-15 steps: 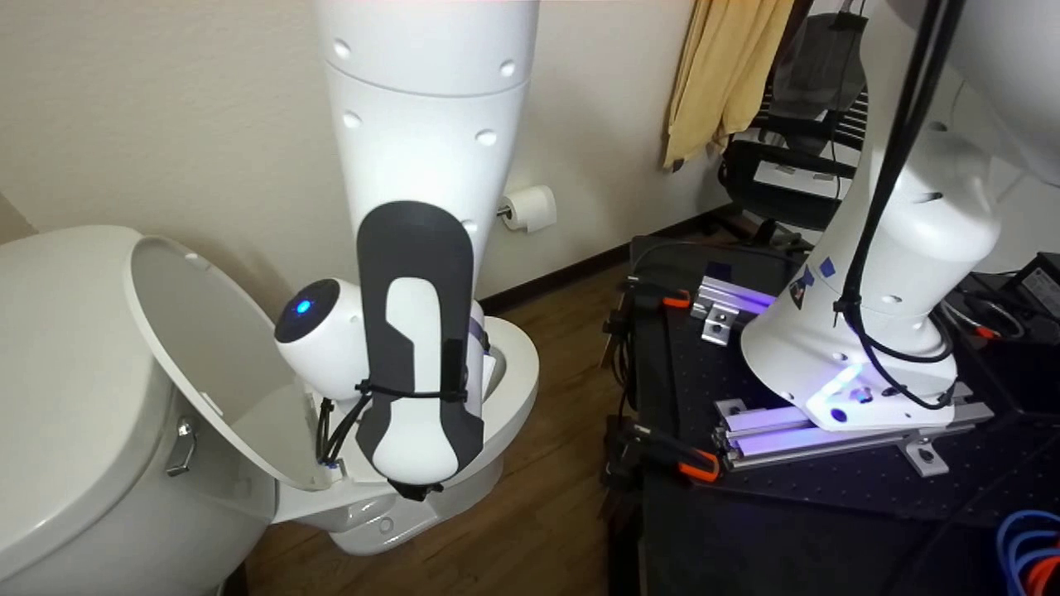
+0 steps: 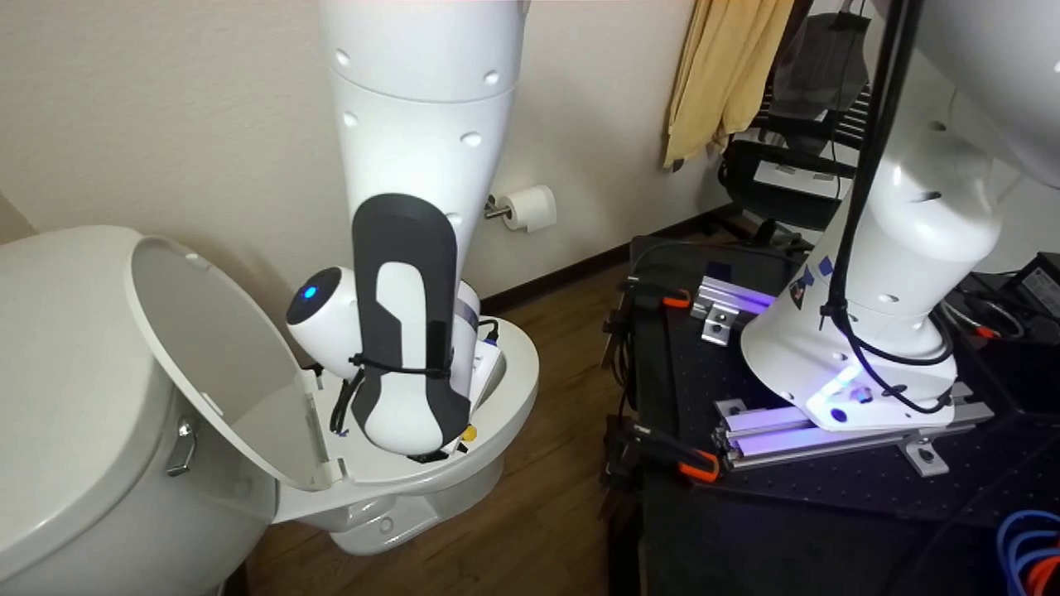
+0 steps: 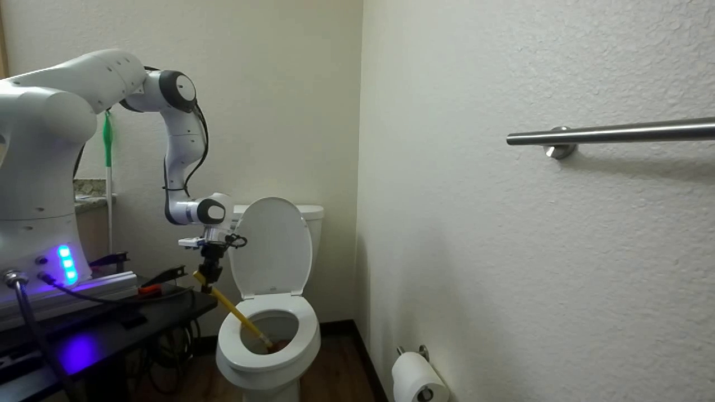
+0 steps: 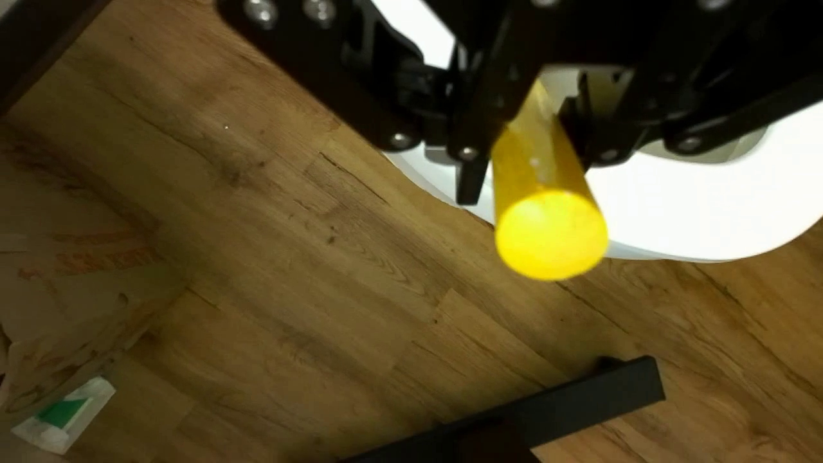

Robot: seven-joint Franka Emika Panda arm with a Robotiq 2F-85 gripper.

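A yellow stick [image 3: 236, 311] slants down into the toilet bowl in exterior view 2, with something reddish-brown [image 3: 278, 345] at its lower end. My gripper [image 3: 209, 278] is shut on the stick near its upper end, in front of and to the left of the toilet seat [image 3: 305, 335]. The wrist view shows the stick's round yellow end [image 4: 551, 235] poking out from between the black fingers. From exterior view 1 the arm covers most of the gripper, and only a yellow spot [image 2: 469, 433] of the stick shows beside it.
The toilet lid [image 3: 276, 248] stands raised against the tank [image 2: 69, 328]. A black table [image 2: 686, 536] carries the robot's base, with orange-tipped clamps [image 2: 701, 465] on its edge. A toilet paper roll [image 2: 532, 209] hangs on the wall. Wooden floor [image 4: 308, 308] lies below.
In exterior view 1 the forearm and hand have shifted slightly up and left in the picture and turned. The yellow spot of the stick, hidden before, now shows.
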